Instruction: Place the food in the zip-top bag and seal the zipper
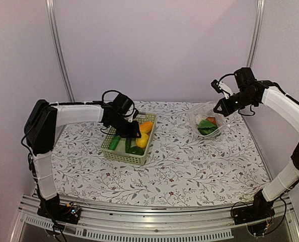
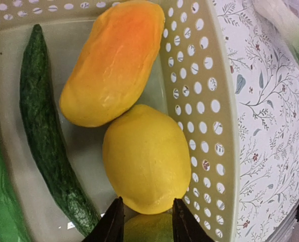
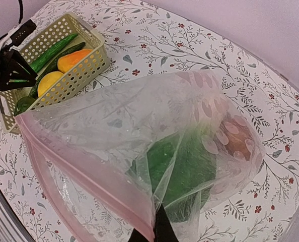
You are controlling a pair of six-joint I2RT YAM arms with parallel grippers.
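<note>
My left gripper is over the basket, its fingers drawn in to a narrow gap and nothing held. The yellow round fruit lies in the basket just beyond the fingertips, outside them. Touching its upper left side is an orange-yellow mango-like fruit. A dark green cucumber lies to the left, and a green-yellow item shows below between the fingers. The clear zip bag, pink along its mouth, has green and reddish food inside. My right gripper is shut on the bag's mouth edge.
The perforated beige basket stands left of centre, its wall close to the yellow fruit. A longer bright green vegetable lies along its left side. The patterned table is clear between basket and bag, and in front of them.
</note>
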